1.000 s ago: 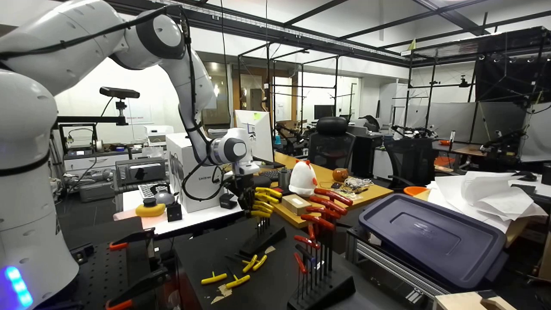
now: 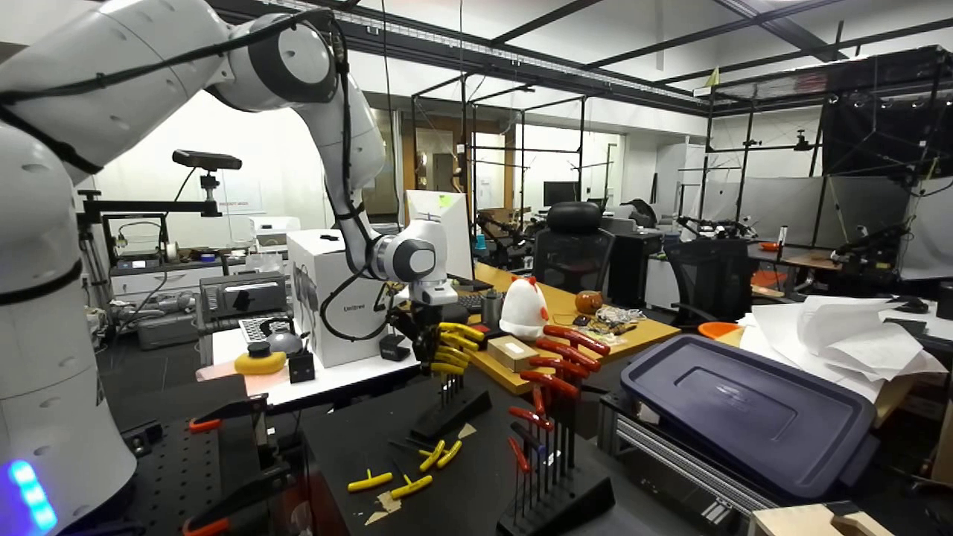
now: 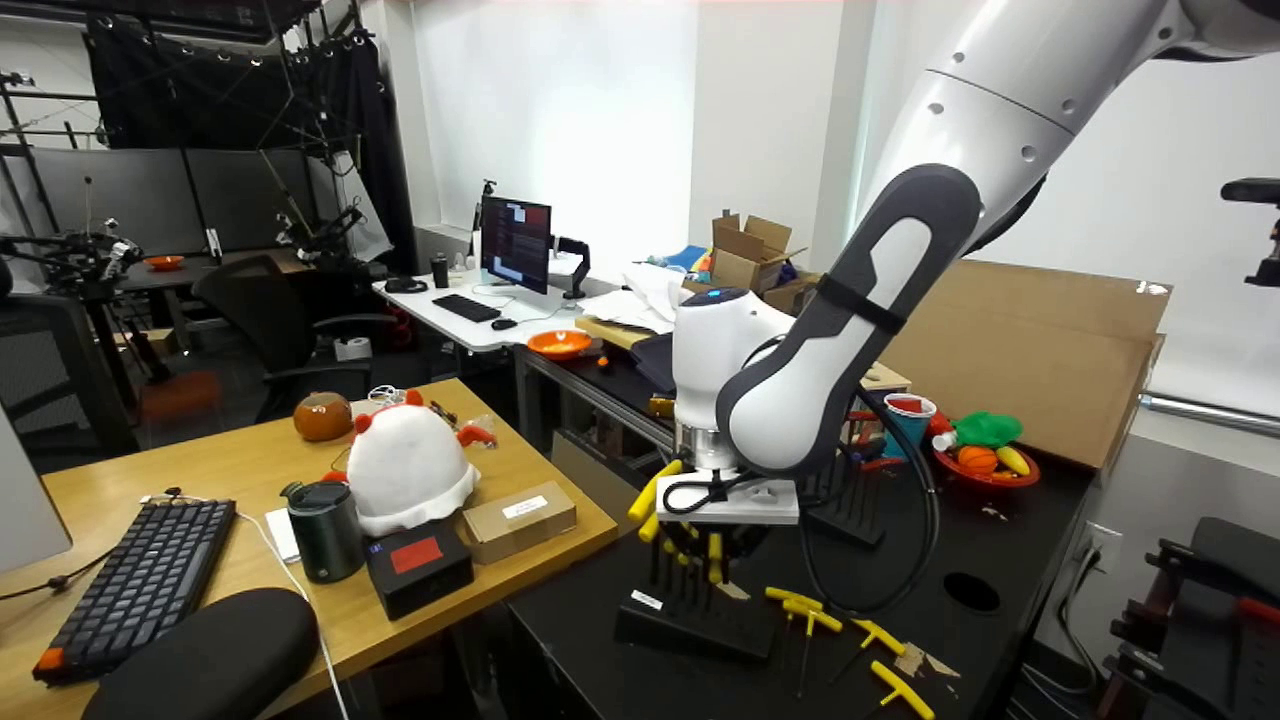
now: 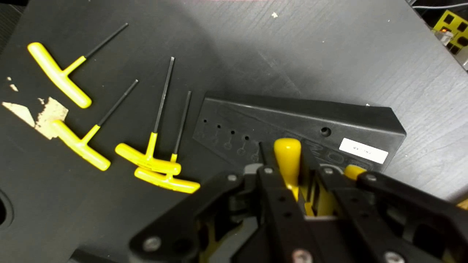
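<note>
In the wrist view, my gripper is shut on a yellow T-handle (image 4: 288,157), above a black hex-key stand (image 4: 368,120). Other yellow handles, partly hidden by the fingers, crowd around it; one handle end (image 4: 354,171) shows on the right. Exterior view 1 shows the stand (image 2: 453,412) upright on the black table, with several yellow handles (image 2: 460,335) bunched at my gripper. Whether the held key's shaft is still in its hole is hidden. Several loose yellow T-handle keys (image 4: 59,75) lie on the table beside the stand.
A second stand (image 2: 572,505) with red-handled keys (image 2: 554,384) rises nearby in exterior view 1. The wooden desk (image 3: 546,558) with a cardboard box (image 3: 519,522) adjoins the table. Bare tabletop (image 4: 245,48) shows on one side of the yellow-key stand.
My wrist has moved slightly right in exterior view 1. The yellow handles and their stand have shifted a little left. The loose keys lie as before.
</note>
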